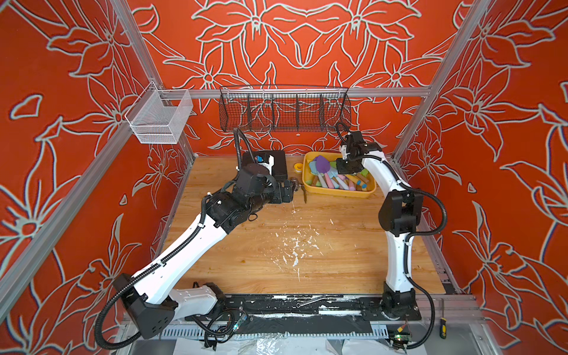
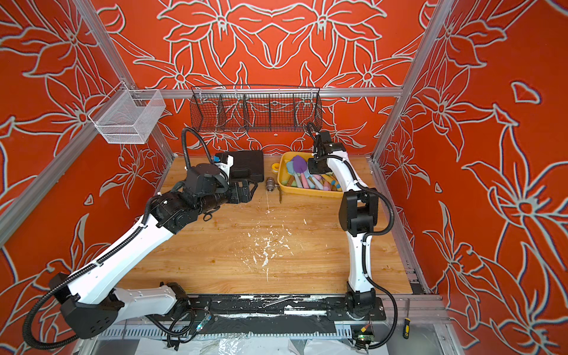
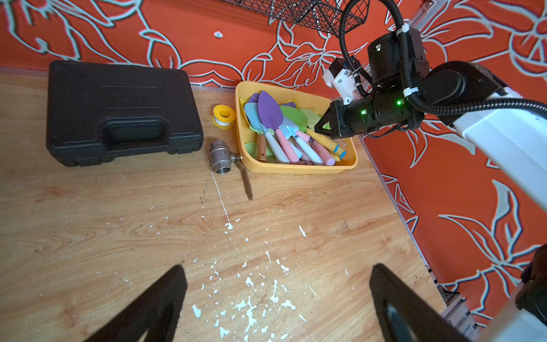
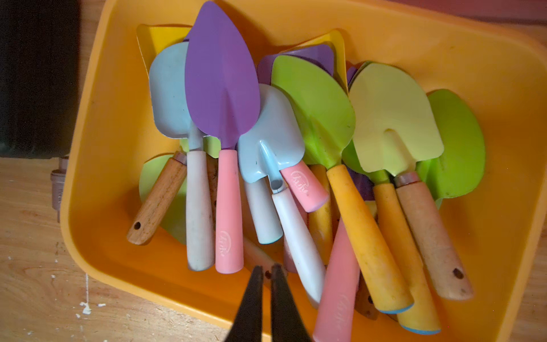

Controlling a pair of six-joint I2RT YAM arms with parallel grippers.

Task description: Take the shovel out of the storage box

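Observation:
The yellow storage box stands at the back right, holding several shovels. In the right wrist view, a purple shovel, a green shovel and a pale yellow shovel lie on top, blades to the back and handles to the front. My right gripper hangs over the box's front side, fingers close together with a narrow gap and no shovel between them; whether it counts as shut is unclear. My left gripper is wide open and empty above the table, left of the box.
Left of the box are a black case, a yellow tape roll and a metal valve with a brown lever. A wire basket hangs on the back wall. The table's middle is clear apart from white marks.

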